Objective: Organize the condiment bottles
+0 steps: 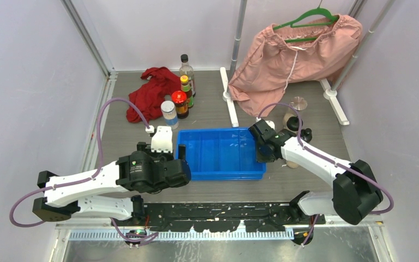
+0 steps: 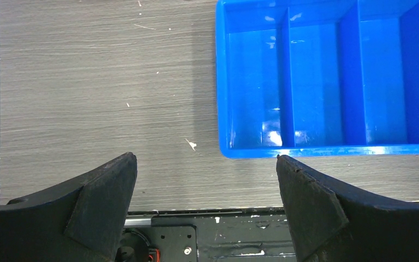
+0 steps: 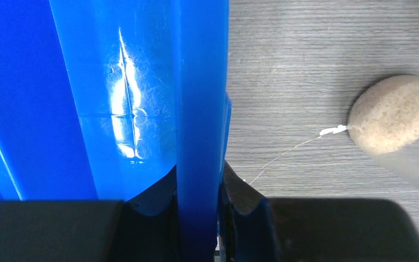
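The blue divided tray (image 1: 221, 174) lies mid-table. My right gripper is shut on its right rim (image 3: 202, 109). My left gripper hangs open left of the tray, empty. Behind the tray stand a white-lidded jar (image 1: 169, 112), a red-lidded jar (image 1: 179, 103), a yellow-capped bottle (image 1: 186, 93) and a tall black-capped bottle (image 1: 186, 71). More containers (image 1: 300, 120) stand at the right, partly hidden by my right arm; a pale-filled one (image 3: 393, 114) shows in the right wrist view.
A red cloth (image 1: 147, 98) lies at back left. Pink trousers (image 1: 283, 60) hang at back right, reaching the table near white stand feet (image 1: 229, 109). Table space is clear left of and in front of the tray.
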